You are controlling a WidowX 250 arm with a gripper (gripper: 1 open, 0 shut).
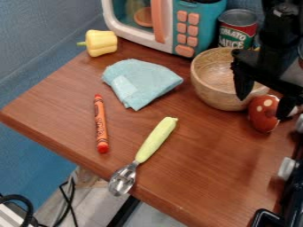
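Note:
My black gripper (pixel 260 93) hangs at the right edge, over the rim of a wooden bowl (pixel 211 83) and just above a red round object (pixel 264 114) with white spots, which it partly hides. Whether the fingers are open or shut on anything is unclear from this view.
A light blue cloth (pixel 142 82), an orange crayon (pixel 101 124) and a spoon with a pale green handle (pixel 155 142) lie on the wooden table (pixel 71 115). Behind are a toy microwave (pixel 162 25), a can (pixel 236 28) and a yellow object (pixel 99 42). Black hardware borders the lower right.

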